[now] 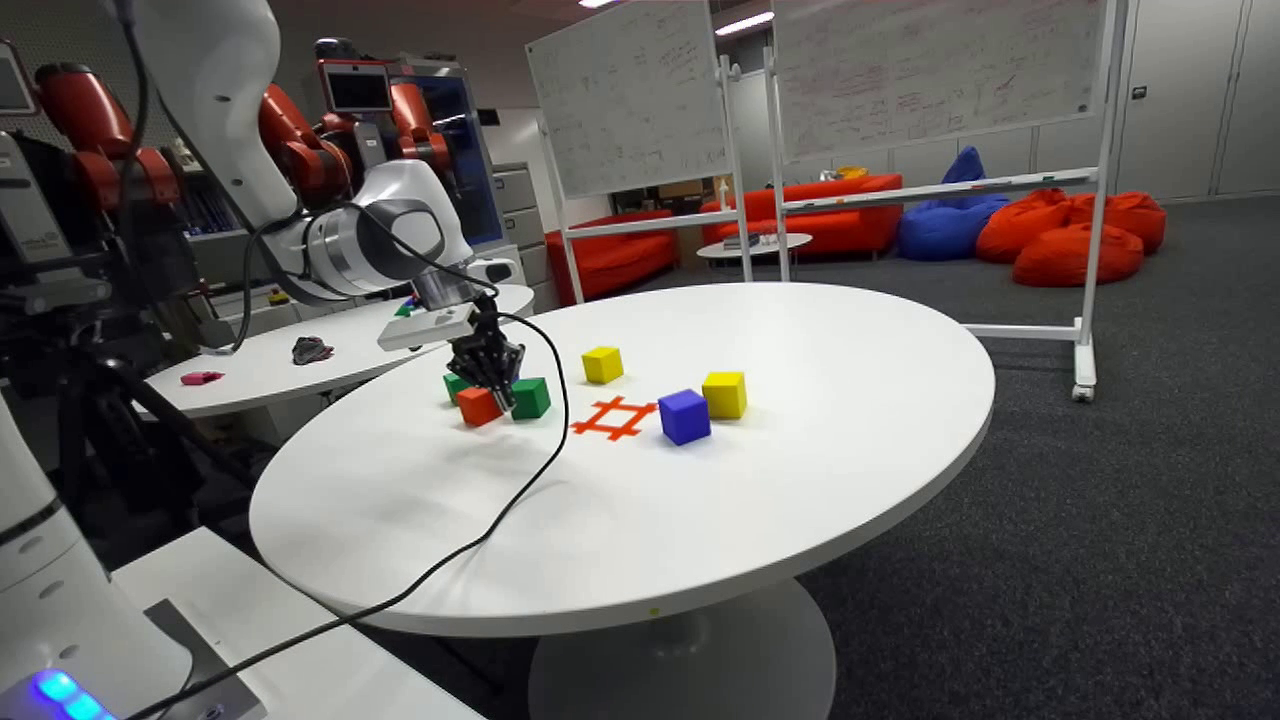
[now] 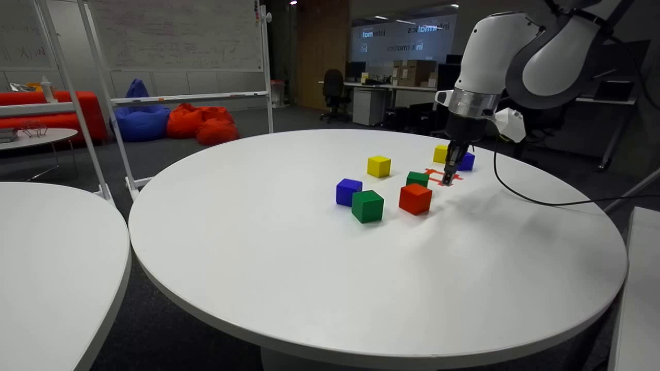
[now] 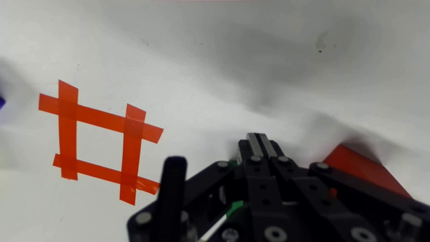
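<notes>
My gripper is shut, its two fingertips pressed together with nothing showing between them. In the first exterior view it (image 1: pixel 506 406) hangs low over the table, in front of the gap between a red cube (image 1: pixel 480 406) and a green cube (image 1: pixel 530 398). The wrist view has the red cube (image 3: pixel 362 169) to the right of the fingers; a bit of green (image 3: pixel 235 207) shows beneath the gripper, mostly hidden. Left of the fingers, a square of crossed red tape (image 3: pixel 133 135) lies on the table with nothing inside it.
Beyond the tape stand a blue cube (image 1: pixel 684 416) and a yellow cube (image 1: pixel 725 395), close together. Another yellow cube (image 1: pixel 602 365) sits farther back. A second blue cube (image 2: pixel 349 192) and a second green cube (image 2: pixel 367 206) are near the red one. A black cable (image 1: pixel 528 490) hangs across the first view.
</notes>
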